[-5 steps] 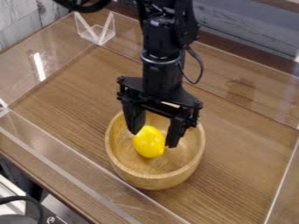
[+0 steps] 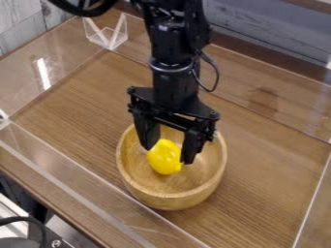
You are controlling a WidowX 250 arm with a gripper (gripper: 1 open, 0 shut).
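A round wooden bowl stands on the wooden table in the lower middle, with a yellow object lying in it. My black gripper hangs over the bowl's back half, its fingers spread to either side above the yellow object. The gripper is open; nothing shows held between its fingers, though the dark body hides part of the bowl behind it.
A clear plastic item stands at the back left. Cables lie at the lower left corner. The table is clear to the right and left of the bowl.
The gripper and arm have shifted very slightly; the bowl and yellow object look almost the same.
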